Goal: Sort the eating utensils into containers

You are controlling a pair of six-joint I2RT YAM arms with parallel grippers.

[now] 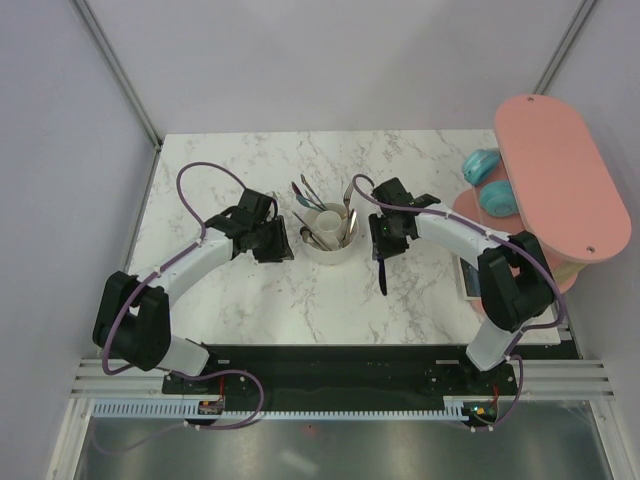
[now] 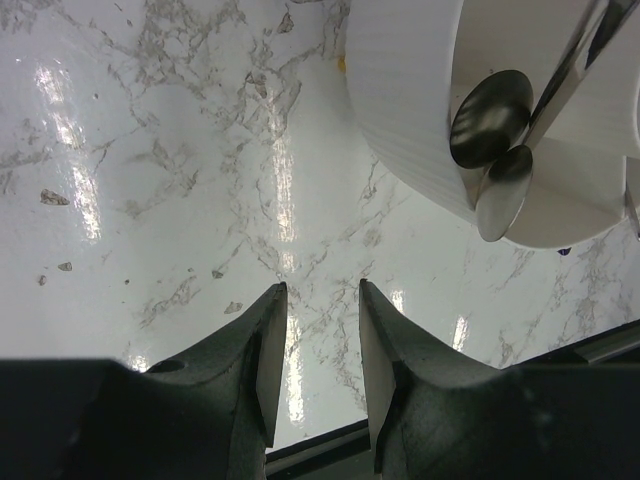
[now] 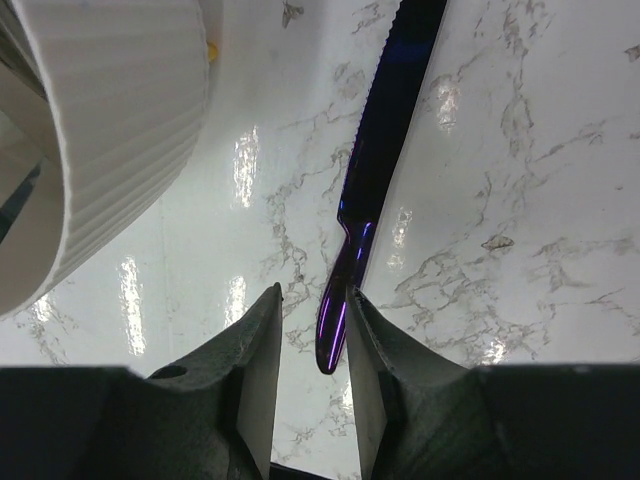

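A dark, shiny knife (image 3: 375, 150) lies flat on the marble table, its serrated blade toward the top of the right wrist view. My right gripper is open above the handle end, with nothing held; in the top view the gripper covers part of the knife (image 1: 382, 278). The white round container (image 1: 328, 253) stands between both arms, with several forks, spoons and knives leaning in its compartments. Two spoons (image 2: 492, 118) show in it from the left wrist view. My left gripper is open over bare table to the container's left.
At the right stands a pink shelf (image 1: 565, 170) with teal items (image 1: 497, 198) on it, close to the right arm. A grey tray (image 1: 470, 279) lies partly beneath that arm. The table's front middle is bare.
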